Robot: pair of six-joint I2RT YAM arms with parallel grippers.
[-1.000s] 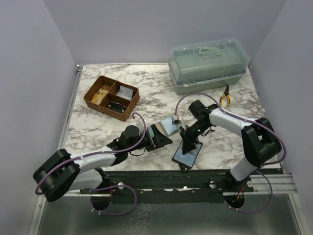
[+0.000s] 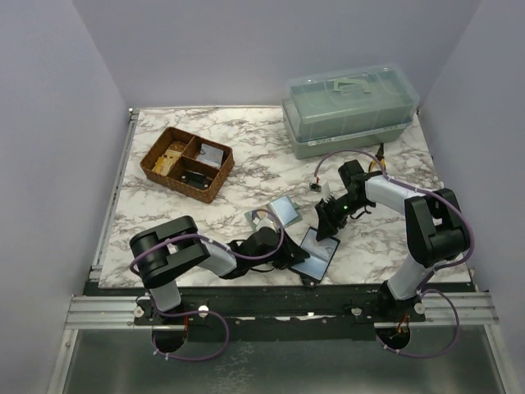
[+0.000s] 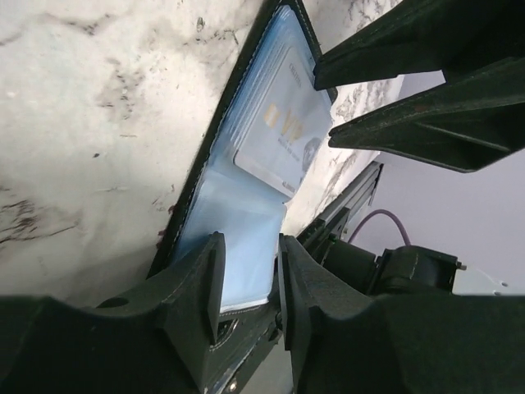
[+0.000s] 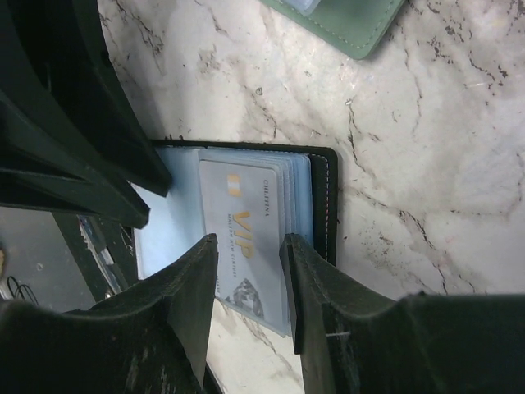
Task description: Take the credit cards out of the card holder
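The black card holder (image 2: pixel 316 264) lies open at the front of the table, its blue lining (image 3: pixel 234 238) showing. A stack of cards with a VIP card on top (image 4: pixel 242 226) sits on one half. My left gripper is low at the other half, fingertips apart over the blue lining. My right gripper is open above the card stack, one fingertip at the stack's edge.
A second blue-and-green holder (image 2: pixel 283 211) lies just behind. A wicker box (image 2: pixel 164 139) is at back left, a lidded plastic case (image 2: pixel 353 115) at back right, with pliers (image 2: pixel 380 153) beside it.
My left gripper has moved right and forward onto the card holder. The right arm has shifted to the right, still over the cards.
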